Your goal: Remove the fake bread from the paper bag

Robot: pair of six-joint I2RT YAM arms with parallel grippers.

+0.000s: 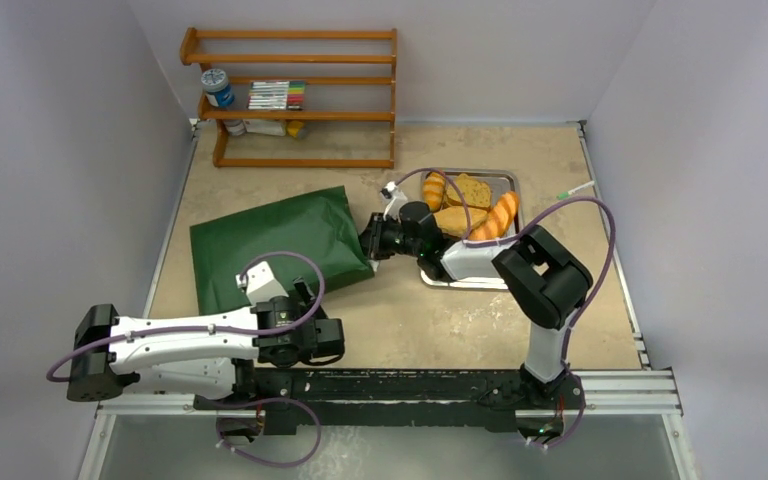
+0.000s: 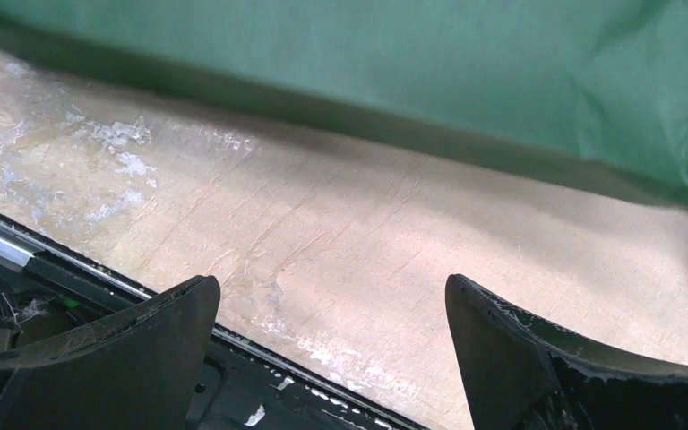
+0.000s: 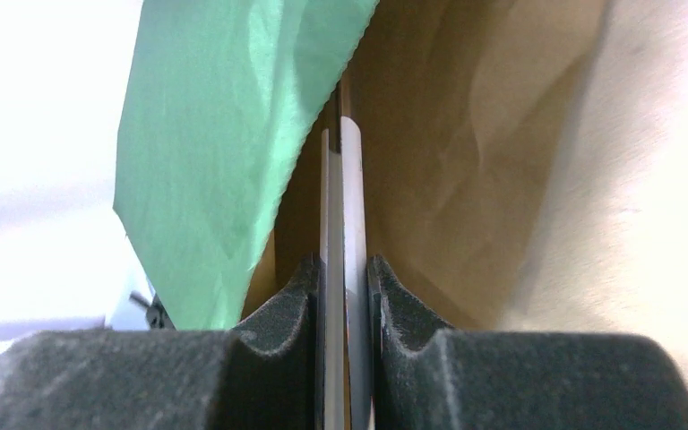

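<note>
The green paper bag (image 1: 265,240) lies on the left of the table. At its right-hand mouth is my right gripper (image 1: 370,240); in the right wrist view the green flap (image 3: 206,152) and brown interior (image 3: 466,143) surround its fingertips, and I cannot tell what, if anything, is between them. My left gripper is open below the bag's near edge, with bare table between its fingers. No bread inside the bag shows clearly.
A metal tray (image 1: 510,180) with several fake breads stands at the back right, behind the right arm. A wooden rack (image 1: 390,100) stands at the back left. The front middle of the table is clear.
</note>
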